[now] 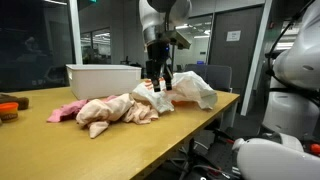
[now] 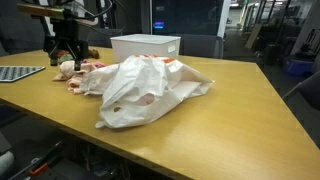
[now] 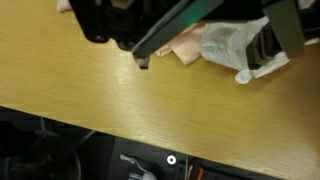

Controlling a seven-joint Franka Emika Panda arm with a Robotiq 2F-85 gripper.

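Observation:
My gripper (image 1: 160, 84) points down above the table, its fingers apart. In the wrist view its two fingers (image 3: 142, 52) are spread, with no object held between them. A crumpled white plastic bag (image 2: 150, 88) lies on the table; part of it (image 3: 228, 42) shows below the fingers. Beside it is a heap of pale pink cloth (image 1: 103, 113), with a brighter pink piece (image 1: 67, 110) at its left. From the second exterior view, the gripper (image 2: 66, 63) hangs near the cloth, left of the bag. Contact with either cannot be told.
A white box (image 1: 103, 78) stands behind the cloth. Orange-brown bowls (image 1: 10, 103) sit at the far left of the table. A grey perforated tray (image 2: 18, 73) lies at the left edge in the second exterior view. Bare wooden tabletop (image 2: 240, 115) stretches to the right there.

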